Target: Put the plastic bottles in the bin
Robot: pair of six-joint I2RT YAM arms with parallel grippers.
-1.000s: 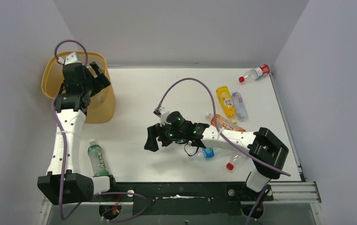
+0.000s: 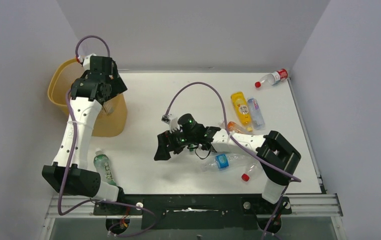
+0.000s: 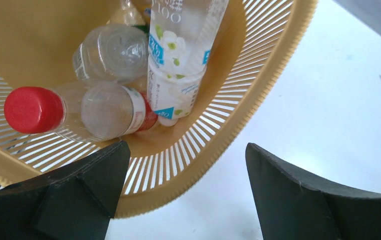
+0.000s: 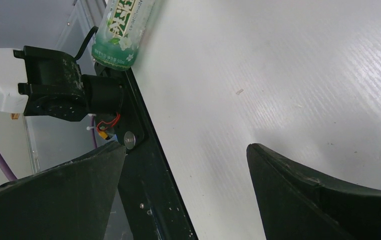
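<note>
The orange bin (image 2: 107, 125) is at the left, holding several bottles, among them one with a red cap (image 3: 34, 110). My left gripper is over the bin's rim, open, nothing between its fingers. My right gripper hangs open over the mid-table, empty. A green bottle (image 2: 103, 166) lies front left, also in the right wrist view. At the right lie a yellow bottle (image 2: 240, 107), a pale blue bottle (image 2: 256, 112), an orange-label bottle (image 2: 236, 129), a blue-label bottle (image 2: 222, 161), a red-capped bottle (image 2: 251, 170) and a red-label bottle (image 2: 278, 76).
The white table (image 2: 168, 177) is clear between the bin and my right gripper. Walls enclose the back and both sides. My right arm lies across some of the bottles on the right.
My left arm has moved over the bin, down toward the front and to the right. The bin shifted along with these movements. My right arm has shifted slightly.
</note>
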